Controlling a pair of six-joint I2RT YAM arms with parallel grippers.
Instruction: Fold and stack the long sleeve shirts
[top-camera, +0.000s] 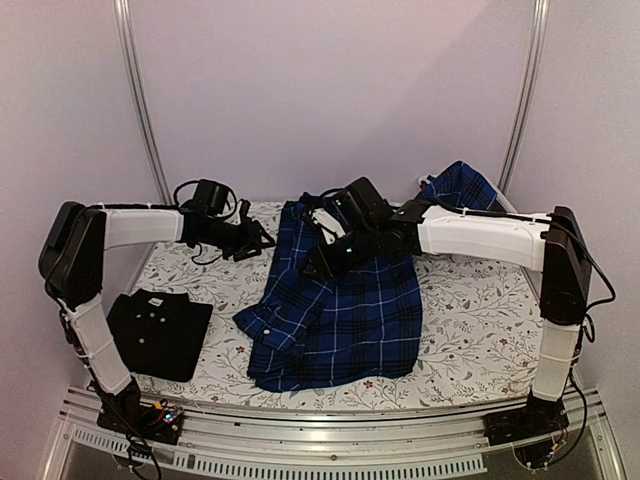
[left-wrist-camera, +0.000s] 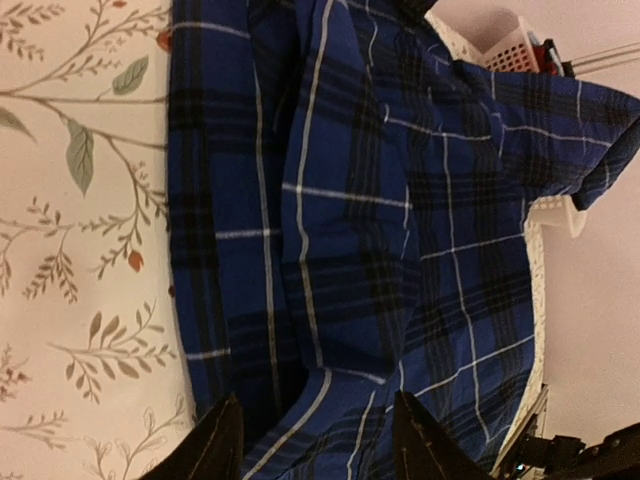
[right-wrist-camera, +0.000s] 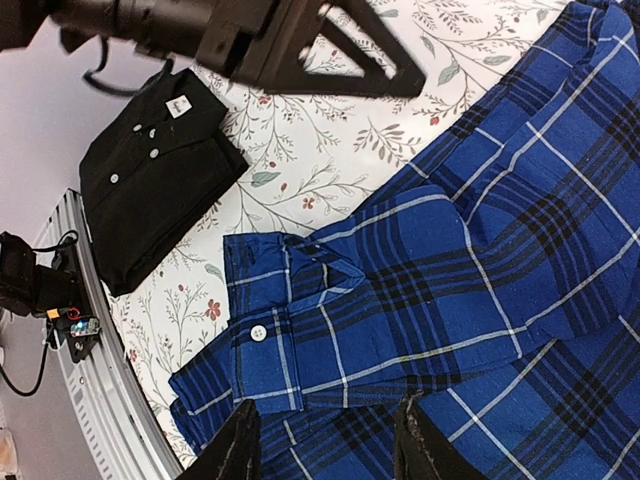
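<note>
A navy plaid shirt (top-camera: 370, 330) lies on the table in a long shape, its left side folded inward. One sleeve (top-camera: 285, 312) runs down across it, and its buttoned cuff (right-wrist-camera: 265, 355) pokes out past the shirt's left edge. My left gripper (top-camera: 266, 241) is open and empty, just left of the shirt's upper part; its fingers (left-wrist-camera: 222, 440) stand apart above the cloth. Over the sleeve hovers my right gripper (top-camera: 320, 262), also open, with bare space between its fingers. My right arm hides part of the collar area.
A dark folded garment (top-camera: 160, 335) lies at front left. Back right, the shirt's other sleeve hangs over a white basket (left-wrist-camera: 515, 50). Patterned table shows free on the right (top-camera: 480, 320) and at back left.
</note>
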